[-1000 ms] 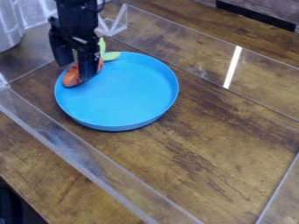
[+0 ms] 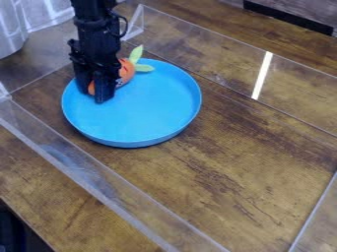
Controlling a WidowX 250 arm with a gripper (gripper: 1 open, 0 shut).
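A blue plate [image 2: 145, 113] lies on the wooden table. My black gripper [image 2: 102, 79] is low over the plate's upper left part, around an orange object [image 2: 125, 71] with pale green leaves [image 2: 144, 68], like a toy carrot. The fingers overlap the orange object; whether they grip it cannot be told.
Clear acrylic panels edge the work area at left, back and right. A pale object [image 2: 11, 25] sits at the upper left. The wood right of and below the plate [image 2: 224, 177] is clear.
My gripper has moved down and slightly right onto the orange object, whose orange part and leaves now show a little further right.
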